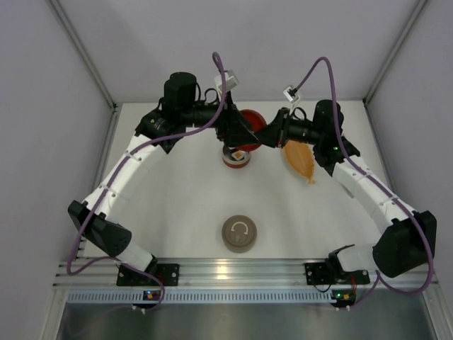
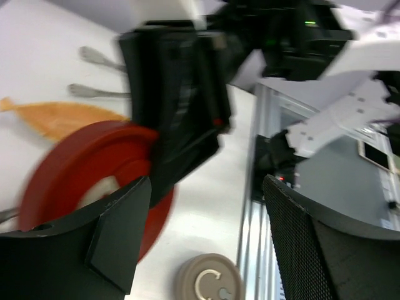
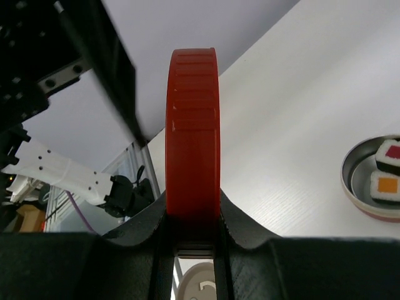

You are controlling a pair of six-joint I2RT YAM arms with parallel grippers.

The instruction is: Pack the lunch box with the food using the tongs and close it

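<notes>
A red round lunch-box piece [image 3: 193,125] stands edge-on in the right wrist view, its lower rim between the fingers of my right gripper, which is shut on it. The same red piece [image 2: 94,165] appears blurred in the left wrist view, partly behind one finger of my left gripper. That gripper is part open, with nothing gripped. The round box base [image 3: 350,178] holding sushi pieces [image 3: 387,185] sits on the table, partly below the arms. A brown round lid [image 1: 239,234] with a curved mark lies nearer the table's front.
An orange leaf-shaped dish [image 1: 299,159] lies right of the box base. Two spoon- or fork-like utensils [image 2: 100,92] rest beyond it. Both arms reach close together over the box base; the left side of the table [image 1: 173,205] is clear.
</notes>
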